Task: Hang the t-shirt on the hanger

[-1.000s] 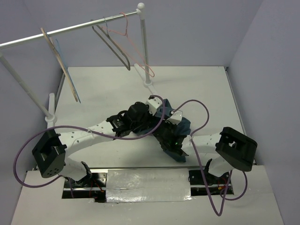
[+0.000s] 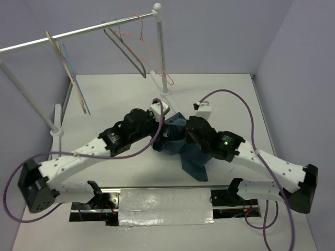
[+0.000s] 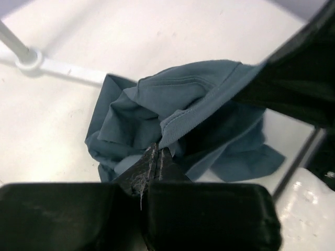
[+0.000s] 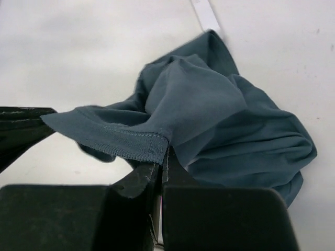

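Note:
A dark grey-blue T-shirt (image 2: pixel 193 159) (image 3: pixel 131 120) (image 4: pixel 235 146) lies crumpled mid-table, part of it lifted between my grippers. My left gripper is shut on a hemmed edge of the shirt. My right gripper is shut on another stitched edge, with a strip stretched toward the left gripper. In the top view both fingertips are mostly hidden by the arms and cloth.
A white rack (image 2: pixel 78 31) stands at the back left, with several hangers, including a pink hanger (image 2: pixel 152 54) and a grey hanger (image 2: pixel 125 52). The table (image 2: pixel 230 94) is clear at back right and left of the shirt.
Both arms have risen and drawn apart, left toward the left and right toward the right, spreading the held cloth between them.

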